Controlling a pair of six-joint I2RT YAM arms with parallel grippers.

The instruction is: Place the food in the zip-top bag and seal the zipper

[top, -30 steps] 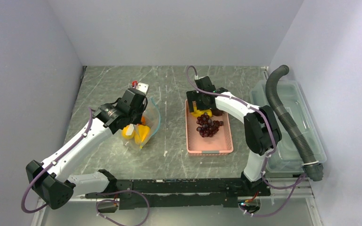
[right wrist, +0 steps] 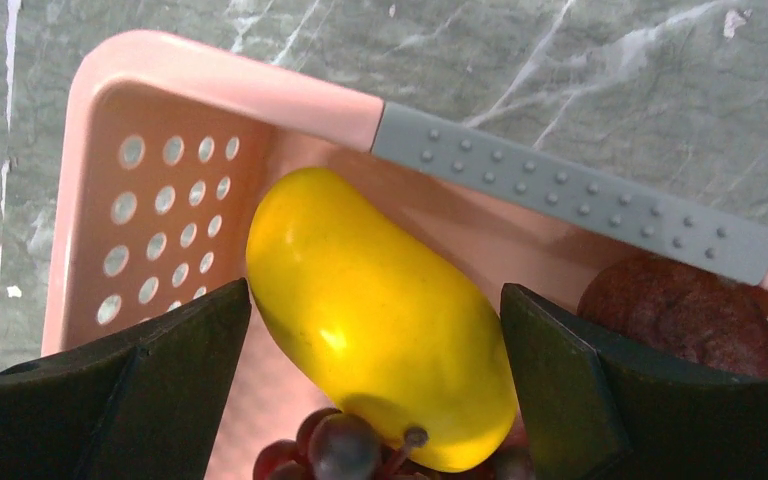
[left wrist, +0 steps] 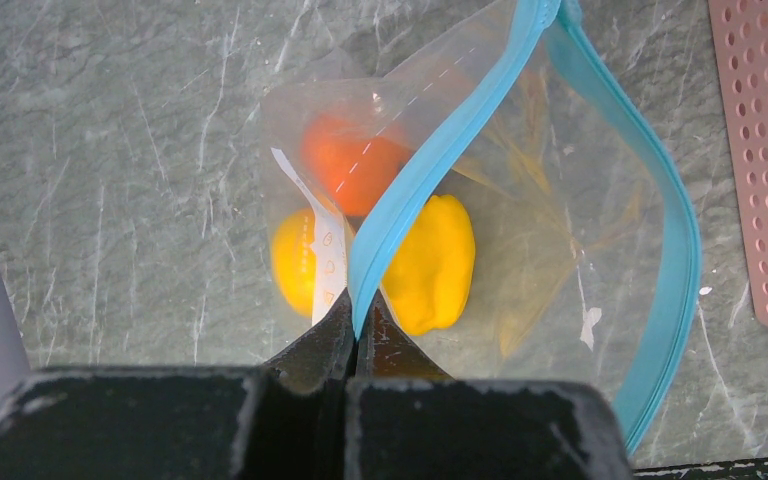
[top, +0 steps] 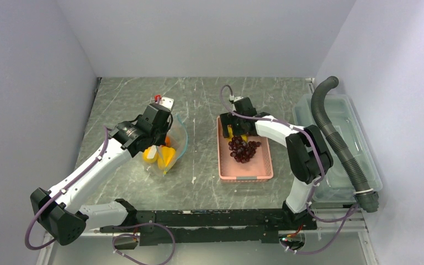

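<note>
In the left wrist view the clear zip bag (left wrist: 600,300) has its blue zipper mouth gaping, and my left gripper is shut on one zipper edge. Inside lie an orange fruit (left wrist: 345,165), a yellow pepper (left wrist: 430,265) and a round yellow fruit (left wrist: 293,258). Over the pink basket (top: 245,178), my right gripper is open, its fingers on either side of a yellow mango-like fruit (right wrist: 370,310). Dark red grapes (right wrist: 345,447) touch that fruit's lower end. A dark brown-red food item (right wrist: 685,315) sits by the right finger, partly hidden.
The basket's perforated wall (right wrist: 150,200) and grey-handled rim (right wrist: 560,185) stand close round the right fingers. At the far right is a clear bin (top: 337,176) with a grey hose (top: 337,138) above it. Bare counter (top: 204,165) lies between bag and basket.
My right gripper has shifted slightly towards the basket's front and right, covering more of the yellow fruit. The left arm and bag look unmoved.
</note>
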